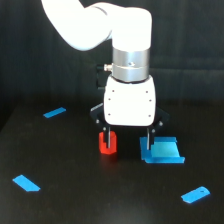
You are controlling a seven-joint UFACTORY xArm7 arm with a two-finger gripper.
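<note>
A small red object stands on the dark table, left of centre. The blue tray, with a lighter blue inside, lies to its right. My gripper hangs under the white hand, between the two things in this view. Its fingers are spread wide, so it is open, and nothing shows between them. The left finger overlaps the red object in the picture, and the right one overlaps the tray's left edge. Whether either finger touches them I cannot tell.
Blue tape strips mark the table at the back left, front left and front right. The front middle of the table is bare. Behind it hangs a dark backdrop.
</note>
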